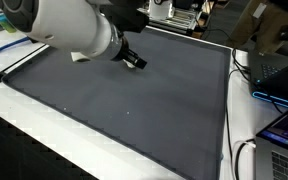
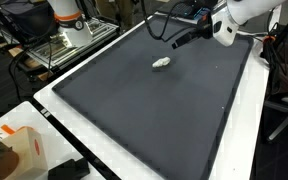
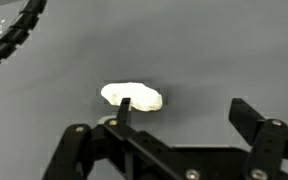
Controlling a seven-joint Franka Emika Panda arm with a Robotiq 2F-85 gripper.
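Note:
A small white, elongated object (image 3: 132, 95) lies on the dark grey board (image 2: 114, 105). Seen from exterior view 2, the white object (image 2: 161, 62) rests well clear of the board's edges. My gripper is open, its fingers wide apart, with nothing between them. In the wrist view the object appears by the left finger, left of the gap's middle. The gripper (image 1: 136, 62) partly covers the object in exterior view 1. Exterior view 2 has the gripper (image 2: 179, 42) behind the object and to its right; the exact height above the board is hard to tell.
The board is otherwise bare, with free room toward its front and right. A laptop (image 1: 281, 163) stands beyond the white table edge (image 1: 238, 105) on the right. A dark cable (image 3: 16, 38) crosses the wrist view's upper left corner.

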